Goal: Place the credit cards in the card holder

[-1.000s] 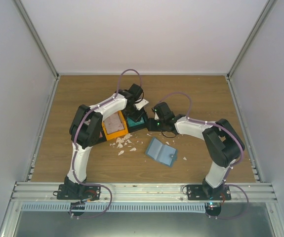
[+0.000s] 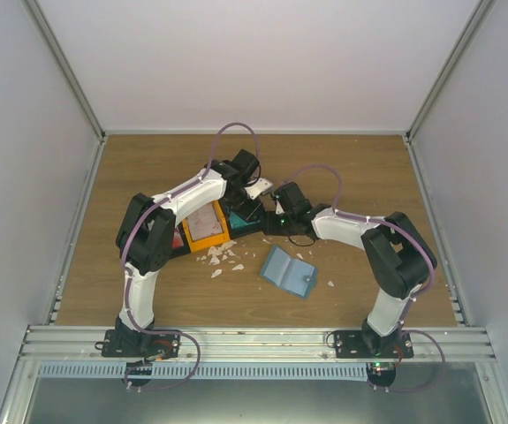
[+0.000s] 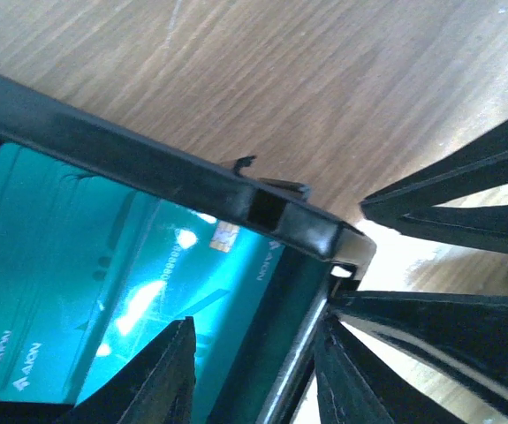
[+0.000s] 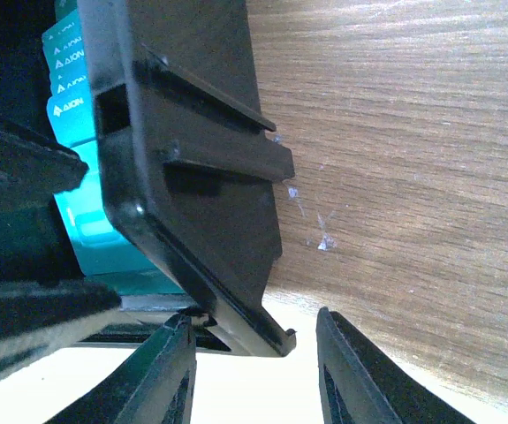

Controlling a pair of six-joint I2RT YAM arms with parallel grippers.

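A black card holder with teal cards in it stands beside an orange-edged compartment. My left gripper is above the holder's end, its two fingertips apart, over the teal cards and black rim; whether anything is between them is unclear. My right gripper is at the holder's end, shut on its black edge. In the left wrist view the right gripper's black fingers reach that same end from the right.
A grey-blue folded item lies on the table in front, with several pale scraps to its left. The back and right of the wooden table are clear.
My left gripper and arm have shifted slightly to the right over the holder since a second ago. The right arm stays where it was.
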